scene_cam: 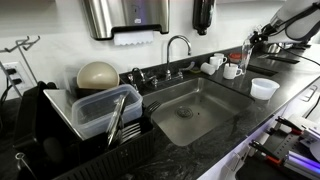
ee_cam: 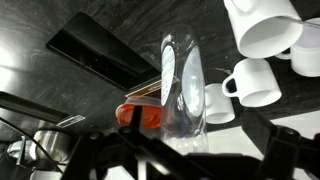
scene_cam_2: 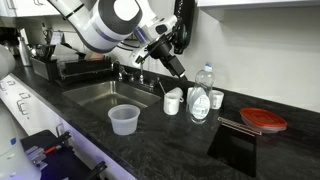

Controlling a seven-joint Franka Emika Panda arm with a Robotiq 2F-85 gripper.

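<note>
A clear plastic bottle (scene_cam_2: 203, 95) with a pale label stands upright on the counter. My gripper is open, its two dark fingers (ee_cam: 95, 157) spread wide on either side of the bottle's upper part in the wrist view. Nothing is clasped. From the side, the gripper (scene_cam_2: 178, 65) hangs to the left of the bottle's top, apparently apart from it. White mugs (ee_cam: 258, 83) stand close beside the bottle (ee_cam: 183, 85). In the first exterior view the arm comes in at the upper right, close to the bottle (scene_cam: 247, 54).
A white bowl (scene_cam_2: 124, 120) sits near the counter's front edge. A red-lidded plastic container (scene_cam_2: 263, 120) and a black mat (scene_cam_2: 232, 150) lie right of the bottle. The sink (scene_cam: 190, 113) is empty; a dish rack with a clear tub (scene_cam: 108, 110) stands beyond it.
</note>
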